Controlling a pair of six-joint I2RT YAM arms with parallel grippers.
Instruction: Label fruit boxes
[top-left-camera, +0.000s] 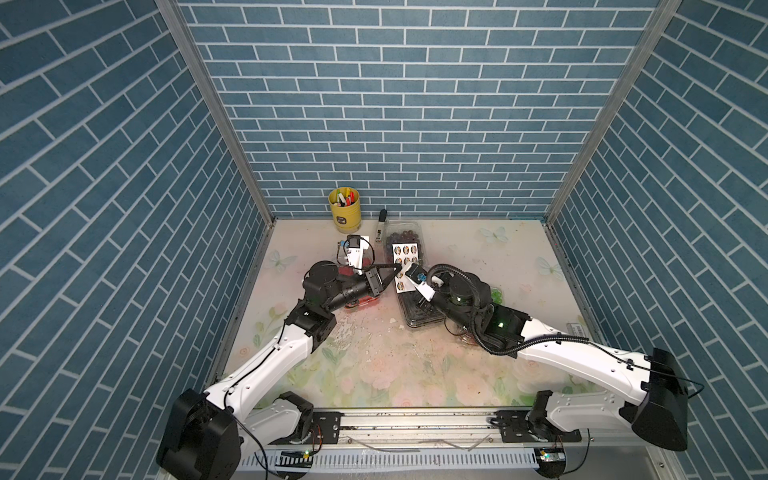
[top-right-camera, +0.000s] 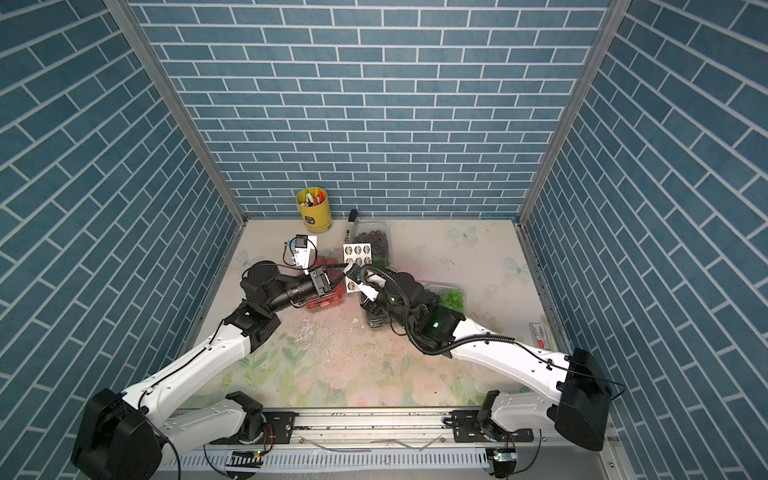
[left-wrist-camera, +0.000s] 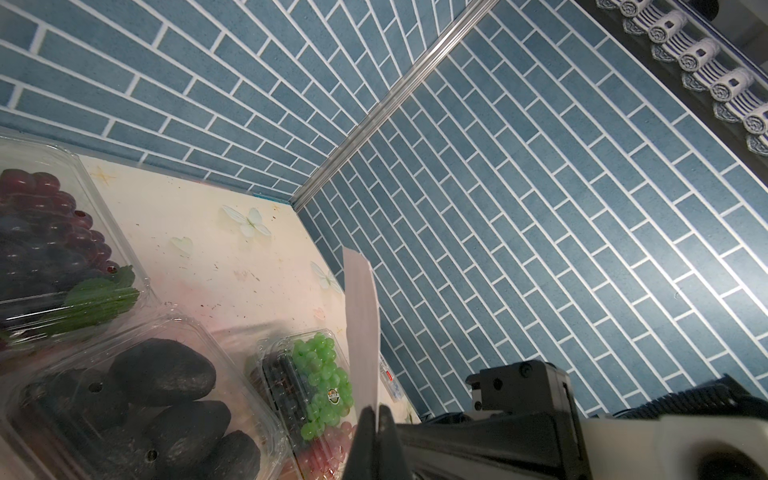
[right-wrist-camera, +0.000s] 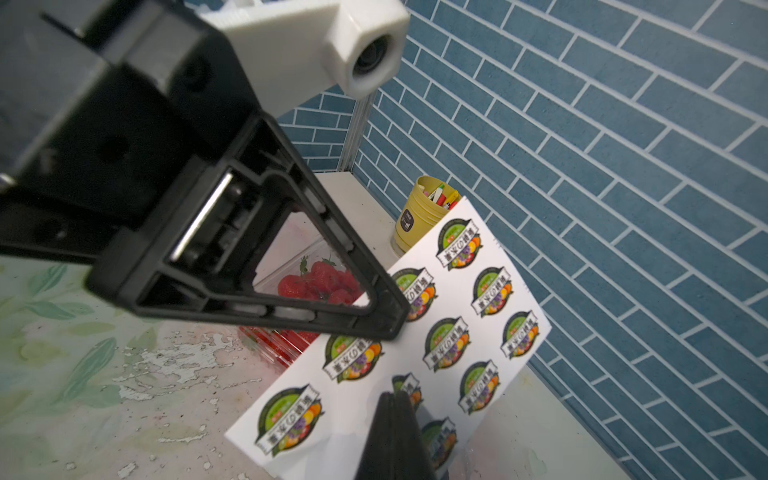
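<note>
A white sheet of round fruit labels (right-wrist-camera: 496, 344) is held up above the boxes, its edge pinched by my shut left gripper. In the right wrist view my right gripper is shut, its tips over the printed face by a lower label; I cannot tell whether they grip a label edge. From the left wrist view come a box of dark red grapes (left-wrist-camera: 48, 240), a box of dark oval fruit (left-wrist-camera: 172, 368) and a box with green grapes (left-wrist-camera: 320, 376) bearing a small round label (left-wrist-camera: 333, 395). A strawberry box (right-wrist-camera: 320, 284) sits behind the left gripper.
At the back left stands a yellow pen bucket (top-left-camera: 345, 212), with a black marker (top-left-camera: 381, 225) beside it. The two arms nearly meet at the sheet. The table's front (top-left-camera: 400, 368) is clear.
</note>
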